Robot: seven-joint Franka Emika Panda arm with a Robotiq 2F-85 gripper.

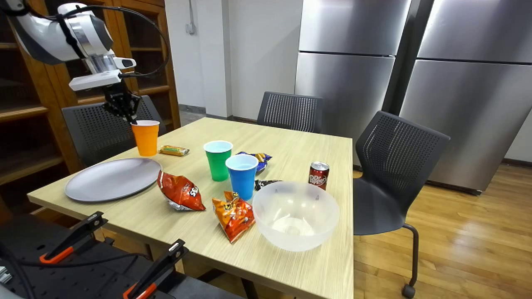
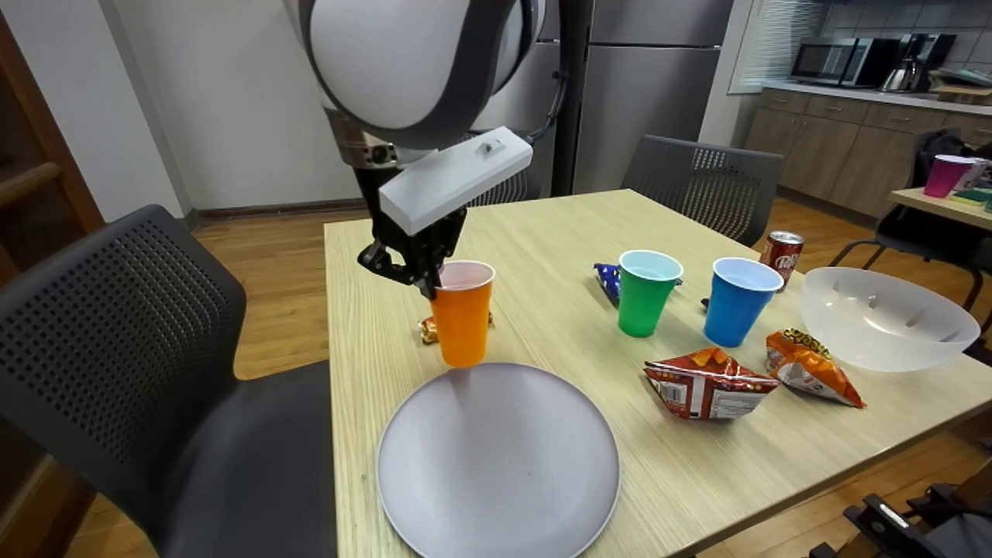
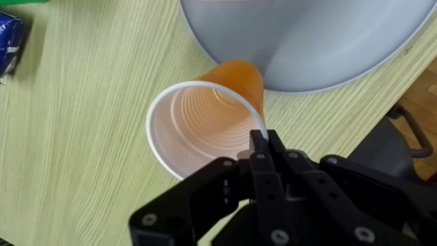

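Observation:
An orange cup [image 1: 146,139] with a white inside hangs upright from my gripper, which is shut on its rim. One finger sits inside the cup and the other outside. In exterior view 2 the orange cup [image 2: 462,321] is at the far edge of the round grey plate [image 2: 502,465]; the wrist view shows the cup's base beside the plate's rim [image 3: 323,82], slightly overlapping it in sight. Whether the base touches anything cannot be told. The cup looks empty from above.
A small gold-wrapped snack [image 1: 174,150] lies behind the cup. Green [image 1: 218,162] and blue cups [image 1: 242,179], a red chip bag [image 1: 180,192], an orange bag [image 1: 232,216], a soda can [image 1: 319,175] and a clear bowl [image 1: 295,219] stand to the right. The table's far middle is clear.

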